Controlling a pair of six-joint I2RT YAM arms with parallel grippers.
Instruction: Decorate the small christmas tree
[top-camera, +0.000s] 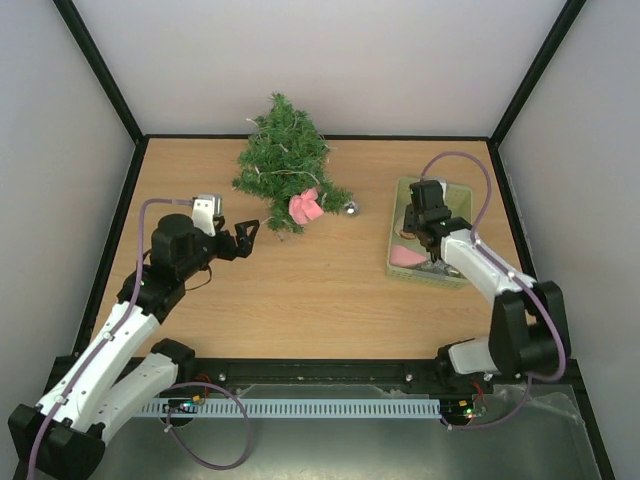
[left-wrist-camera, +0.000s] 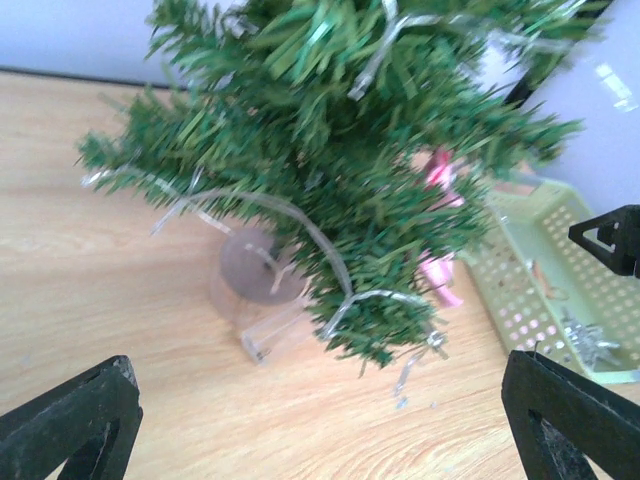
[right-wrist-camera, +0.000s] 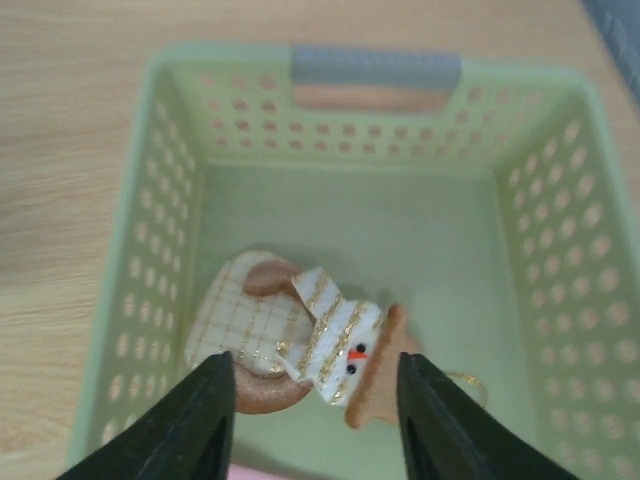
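Observation:
The small green Christmas tree (top-camera: 280, 150) stands at the back middle, with lights, a pink bow (top-camera: 305, 205) and a silver bauble (top-camera: 350, 208). My left gripper (top-camera: 243, 236) is open and empty, left of and in front of the tree. My right gripper hangs over the green basket (right-wrist-camera: 135, 290), its fingers apart with nothing held. Below it lies a snowman ornament (right-wrist-camera: 343, 350) with a brown hat, a gold-striped white scarf and a checked body (right-wrist-camera: 240, 320) with brown arms, beside a pink piece (top-camera: 408, 256).
Silvery items also lie in the basket, at the right of the table (top-camera: 290, 310). The table's front middle is clear. Walls enclose the back and both sides.

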